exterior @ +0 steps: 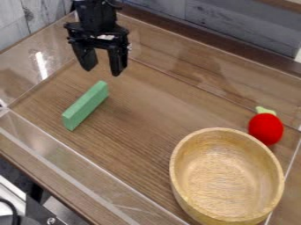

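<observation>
My black gripper [100, 60] hangs at the upper left, above and behind a green bar [84, 105] lying on the wooden table, its two fingers apart with nothing between them. A red tomato-like object [266, 130] with a pale green top sits at the right. A tan round bowl [224, 177] stands at the lower right.
The middle of the table [159, 101] is clear, as is the area at the top right. The table's edge runs along the lower left.
</observation>
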